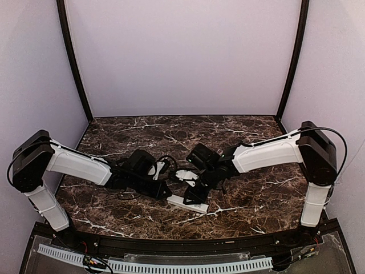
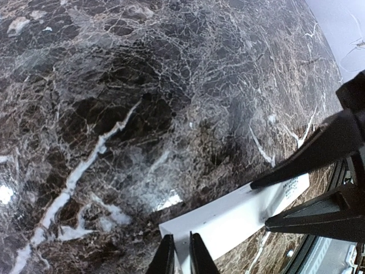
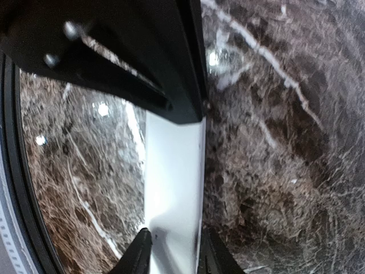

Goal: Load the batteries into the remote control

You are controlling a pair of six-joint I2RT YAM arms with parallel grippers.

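A white remote (image 1: 187, 206) lies low in the middle of the marble table, a long plain bar in both wrist views. My left gripper is shut at the remote's left end, its tips at that end face. My right gripper (image 1: 195, 194) is over the other end; in the left wrist view its two dark fingers are apart, reaching onto and beside the remote (image 2: 222, 220). In the right wrist view that end is partly hidden by dark gripper parts. No loose battery is clearly visible.
The marble table (image 1: 131, 222) is otherwise clear behind and to both sides of the arms. Its front edge with a dark rail lies close below the remote. Pale walls enclose the back and sides.
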